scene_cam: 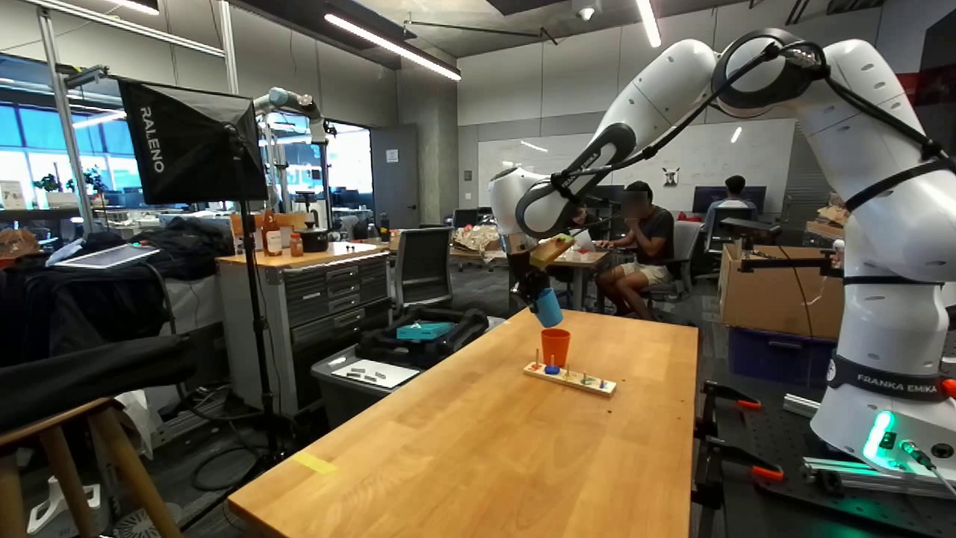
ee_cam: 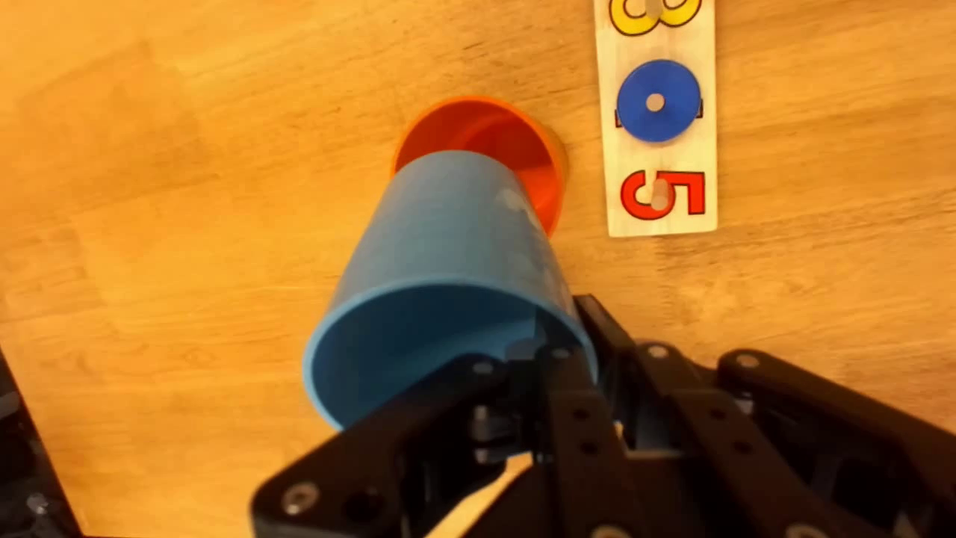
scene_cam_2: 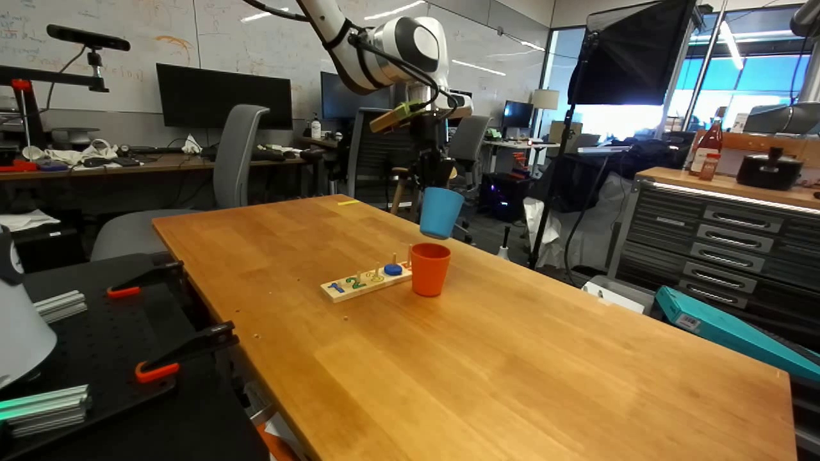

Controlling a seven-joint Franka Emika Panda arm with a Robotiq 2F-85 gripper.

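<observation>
A blue cup [ee_cam: 448, 224] hangs in the air, tilted, its rim pinched by my gripper, one finger inside the cup and the other outside. Below it an orange cup [scene_cam_2: 428, 270] stands upright on the table, mouth up. From exterior view 2, the blue cup's base is just above the orange rim and slightly to the right, with the two apparently apart. In the wrist view the blue cup covers part of the orange cup's opening. The inside bottom of the blue cup is hidden.
Beside the orange cup lies a wooden number board [scene_cam_2: 355, 285] with upright pegs and a blue ring [scene_cam_2: 393, 269] on one peg. Most of the wooden table [scene_cam: 502, 439] is bare. Clamps [scene_cam: 744, 462] line its edge near the robot base.
</observation>
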